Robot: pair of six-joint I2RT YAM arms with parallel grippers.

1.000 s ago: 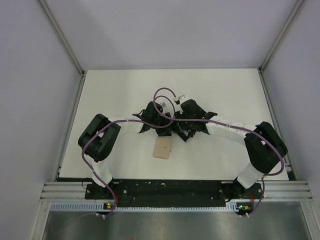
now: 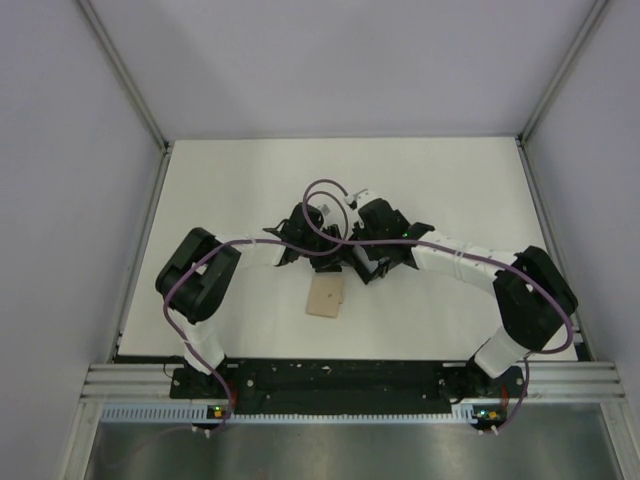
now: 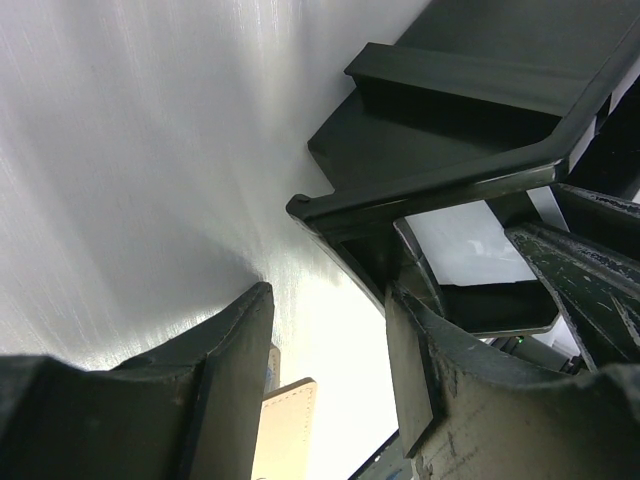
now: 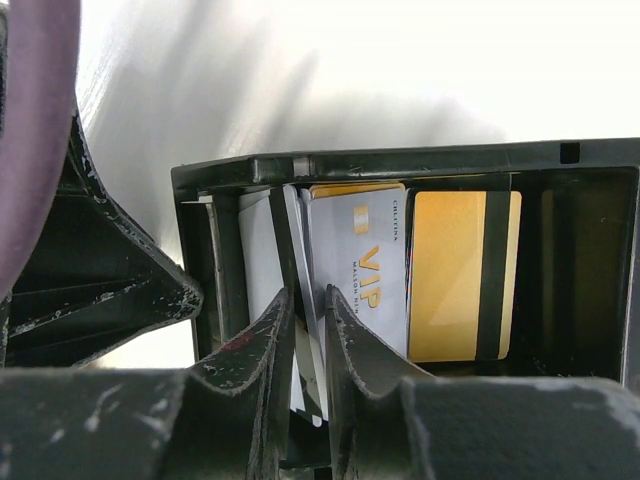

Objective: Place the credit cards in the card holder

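Note:
The black card holder [image 2: 362, 268] sits mid-table under both grippers. In the right wrist view it holds silver VIP cards [image 4: 358, 250], a gold card [image 4: 445, 275] and more pale cards at its left. My right gripper is over those cards, its fingertips close together at a white card's edge; whether they grip it is hidden. My left gripper is at the holder's near rim, its fingertips apart, with the holder's corner just beyond them.
Tan cards [image 2: 325, 295] lie on the white table just below the grippers. The table [image 2: 220, 170] is clear at the back and sides.
The right arm has shifted very slightly, and a little more of the holder shows in the top view. The left arm is nearly unchanged.

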